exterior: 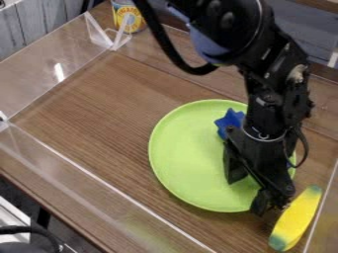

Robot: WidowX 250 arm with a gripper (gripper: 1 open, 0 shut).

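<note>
My black gripper point(258, 183) is low over the right part of a green plate point(185, 153), its fingers near the plate's surface and right edge. A small blue object point(227, 123) lies on the upper part of the plate, partly hidden behind the arm. A yellow elongated object point(295, 219) lies just right of the plate near the front. How far the fingers are apart, and whether anything is between them, is hard to see against the dark body.
A can point(128, 15) stands at the back left beside a clear plastic barrier. The wooden surface point(99, 128) left of the plate is clear. Clear edges run along the left and front.
</note>
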